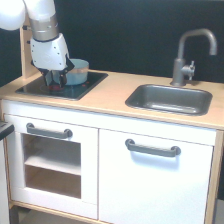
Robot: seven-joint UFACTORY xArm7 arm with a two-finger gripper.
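Note:
My gripper (60,79) points down over the black stovetop (48,88) at the back left of the toy kitchen. Its dark fingers are small and blurred, so whether they are open or shut does not show. Right beside and partly behind them sits a blue-grey pot (79,72), its left side covered by the gripper. Contact between fingers and pot cannot be made out.
A steel sink (168,98) with a tall grey faucet (184,62) fills the right of the wooden counter (112,92). Between stovetop and sink the counter is clear. Below are two white doors with grey handles, the left with a window.

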